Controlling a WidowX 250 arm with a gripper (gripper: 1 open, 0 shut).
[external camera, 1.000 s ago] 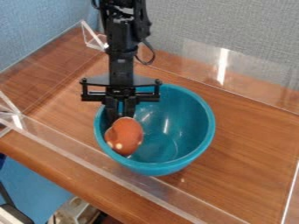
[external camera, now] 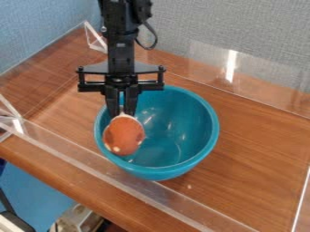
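My black gripper (external camera: 121, 111) hangs down over the left part of a teal bowl (external camera: 187, 141). It is shut on an orange round object (external camera: 123, 136), which sits inside the bowl near its left wall. The gripper's fingertips are partly hidden by the object.
The bowl stands on a wooden table (external camera: 256, 163) with clear strips along its edges. Free table shows to the right and at the back left. A grey panel rises behind, and blue floor shows beyond the front left edge.
The gripper and orange object have risen slightly and shifted a little to the left.
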